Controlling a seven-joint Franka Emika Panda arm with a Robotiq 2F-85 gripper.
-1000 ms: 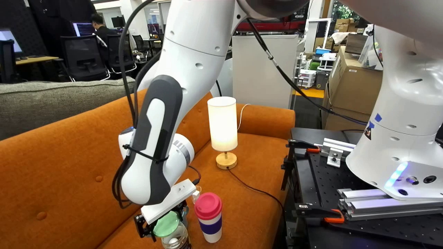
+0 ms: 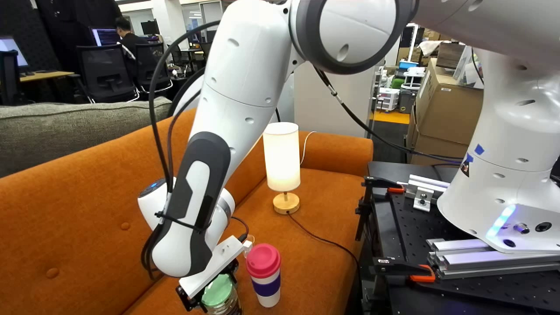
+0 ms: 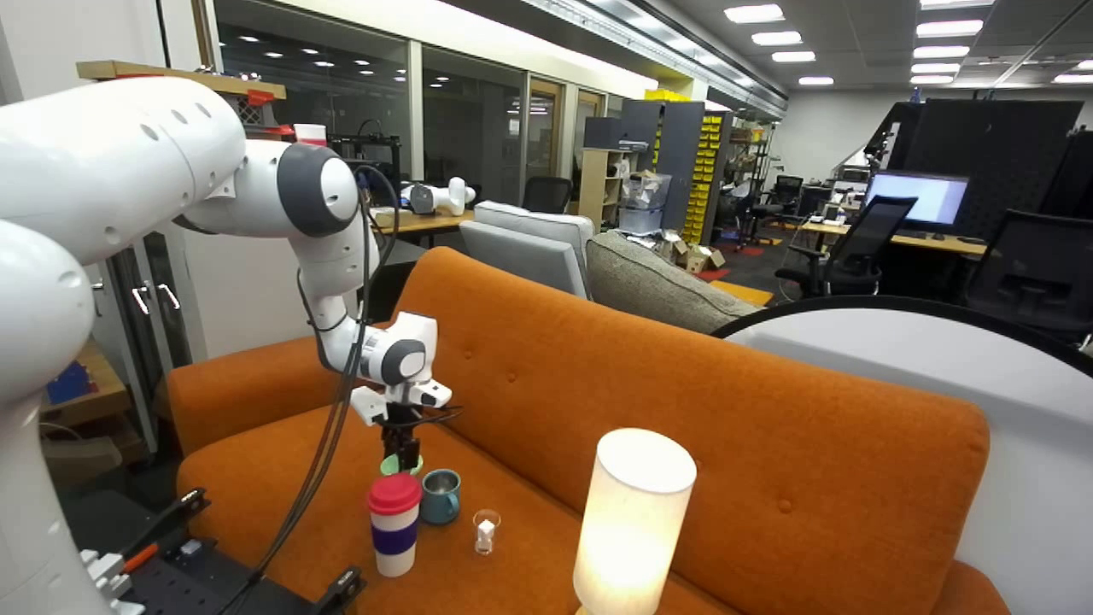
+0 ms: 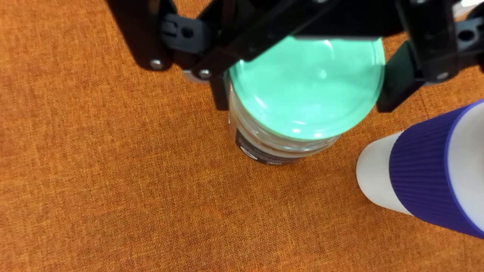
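Observation:
Across the top of the wrist view, my gripper has its dark fingers on opposite sides of a round mint-green lid (image 4: 313,106), apparently against its rim. The lid covers the mouth of a clear glass jar (image 4: 272,147) with a dark label. Whether it sits flush is unclear, since the far side is hidden by the gripper. In exterior view 1 the lid (image 2: 218,290) lies on top of the jar (image 2: 226,305), which stands on the orange couch. Only a sliver of the lid (image 3: 389,466) shows in exterior view 2.
Close beside the jar stands a tumbler (image 2: 265,275) with a red cap and purple band. A blue mug (image 3: 441,502) and a small glass (image 3: 486,533) holding something white are nearby. A lit lamp (image 2: 283,157) stands farther along the couch (image 2: 325,210).
The arm has lowered, bringing the lid down from a tilted position above and behind the jar to over its mouth. The jar's opening, visible earlier, is now covered.

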